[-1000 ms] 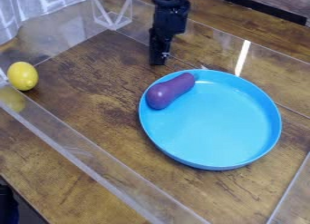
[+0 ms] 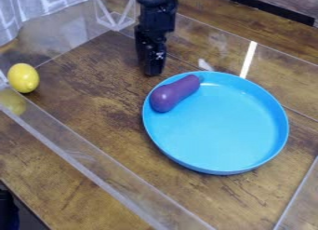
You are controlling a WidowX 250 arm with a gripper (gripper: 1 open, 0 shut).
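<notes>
The black gripper [image 2: 152, 57] hangs at the top centre, low over the wooden table, behind the blue plate; its fingers are dark and small, and it looks open with nothing visible between them. A purple eggplant [image 2: 174, 92] lies on the left part of the blue plate [image 2: 224, 131]. A yellow lemon-like object [image 2: 24, 77] sits at the far left edge of the table.
Clear plastic walls [image 2: 99, 187] run along the left and front of the wooden surface [image 2: 87, 113]. The middle left of the table is bare, as is the area at the back right.
The gripper has moved a little to the left since a second ago. The plate, eggplant and yellow object have not moved.
</notes>
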